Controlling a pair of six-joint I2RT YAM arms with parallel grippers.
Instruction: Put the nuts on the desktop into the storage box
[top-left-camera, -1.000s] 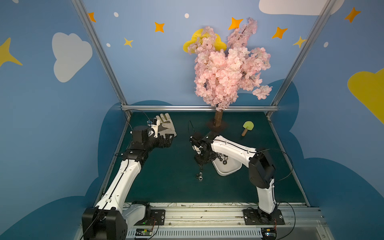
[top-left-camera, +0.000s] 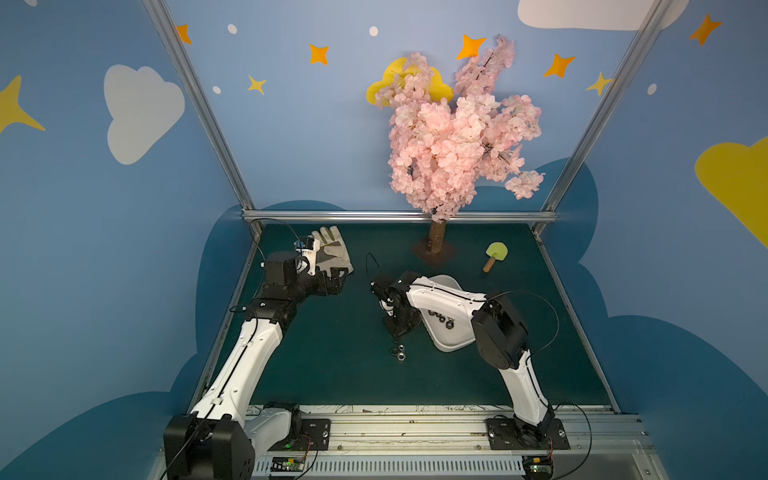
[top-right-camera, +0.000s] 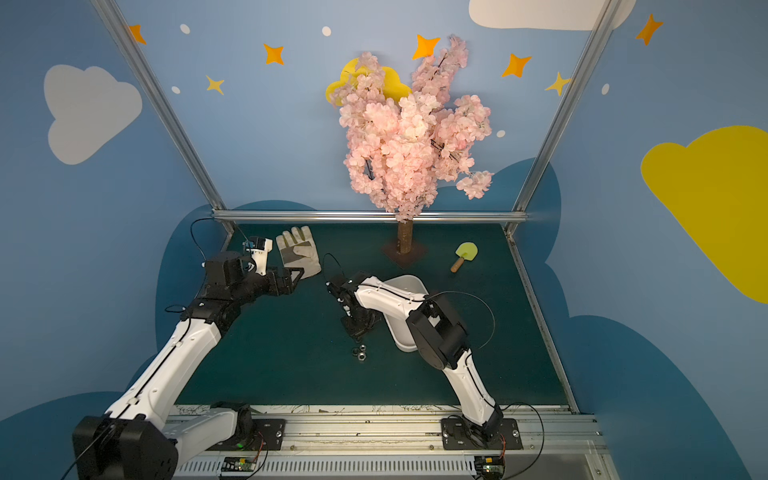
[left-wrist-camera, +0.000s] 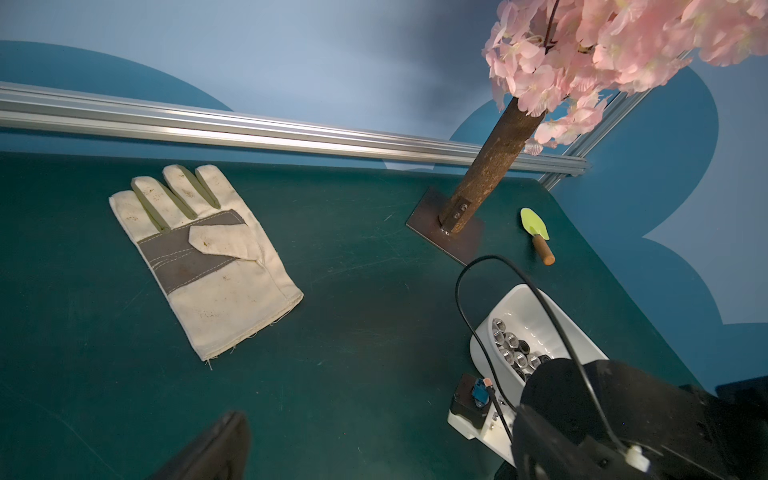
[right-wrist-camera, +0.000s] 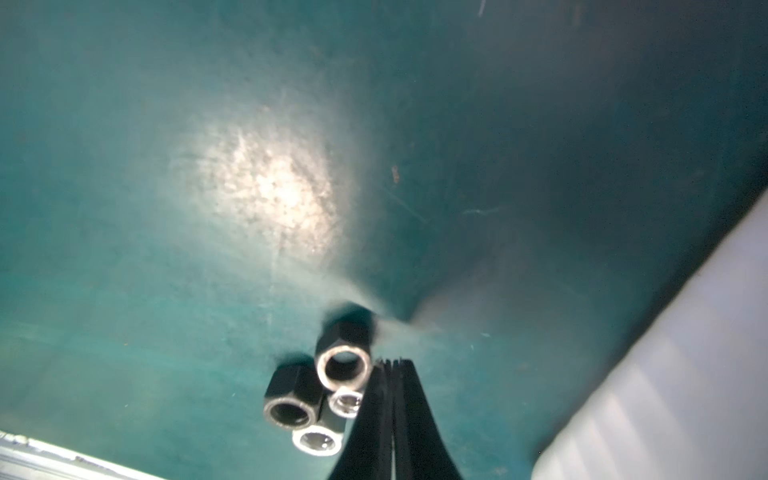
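Several steel nuts (right-wrist-camera: 344, 364) stand clustered on the green desktop, left of my right gripper in the right wrist view. That gripper is shut with its thin fingertips close beside the cluster, and no nut shows between them. From above, the nuts (top-left-camera: 401, 353) lie just in front of the right gripper and left of the white storage box (top-left-camera: 453, 342). More nuts (left-wrist-camera: 512, 344) lie inside the box, which the right arm partly covers. My left gripper (top-left-camera: 340, 280) is open and empty near the glove, its fingers wide apart at the bottom of the left wrist view.
A work glove (left-wrist-camera: 216, 272) lies at the back left. The tree's base (left-wrist-camera: 436, 228) stands at the back, with a small green trowel (top-left-camera: 496, 252) to its right. The desktop between the left arm and the nuts is clear.
The right arm has swung to the left, bringing its gripper slightly left and closer to the nut cluster. My right gripper then closed just next to the nuts and caught none of them. The left arm and the loose nuts have stayed in place.
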